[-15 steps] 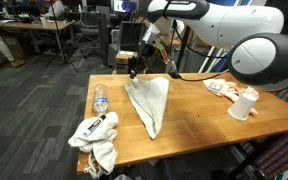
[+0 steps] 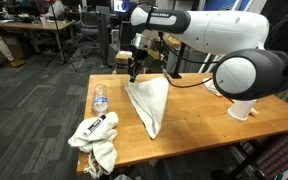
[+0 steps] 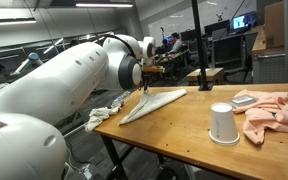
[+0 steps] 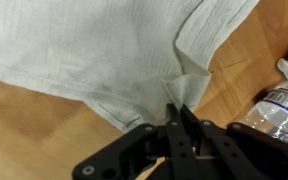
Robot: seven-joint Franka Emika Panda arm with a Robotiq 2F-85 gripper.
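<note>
A white cloth (image 2: 149, 103) lies spread across the far left part of the wooden table, one end trailing toward the near side. My gripper points down at the cloth's edge and is shut, with a raised fold of the white cloth (image 4: 192, 88) pinched at its fingertips. Exterior view 2 shows the same cloth (image 3: 154, 104) mostly flat, rising to a small peak beneath the gripper (image 3: 145, 89).
A plastic bottle (image 2: 100, 100) lies on its side left of the cloth, and a crumpled whitish cloth (image 2: 97, 140) hangs over the near left corner. Toward the right are a white cup (image 3: 223, 123) and pink cloth (image 3: 269, 115). Mid-table is bare.
The arm has swung a little to the left and lower, now covering the pink cloth in exterior view 1. The gripper stays at the white cloth's far edge, and the cloth looks nearly unchanged.
</note>
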